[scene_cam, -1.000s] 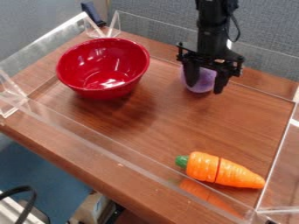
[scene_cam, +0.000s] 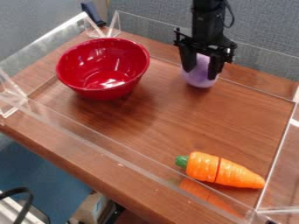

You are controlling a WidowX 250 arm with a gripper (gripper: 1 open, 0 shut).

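Note:
My black gripper (scene_cam: pixel 205 58) reaches down at the back centre of the table, over a purple object (scene_cam: pixel 200 76) that sits against the back. The fingers partly cover the purple object, so whether they hold it cannot be told. A red bowl (scene_cam: pixel 103 64) stands at the back left. An orange toy carrot (scene_cam: pixel 226 171) with a green top lies at the front right.
Clear plastic walls edge the wooden tabletop (scene_cam: pixel 152 131). The middle of the table between bowl, purple object and carrot is bare. Beyond the front left edge is a drop to the floor.
My gripper has moved slightly back and to the left over the purple object, which now shows more below the fingers.

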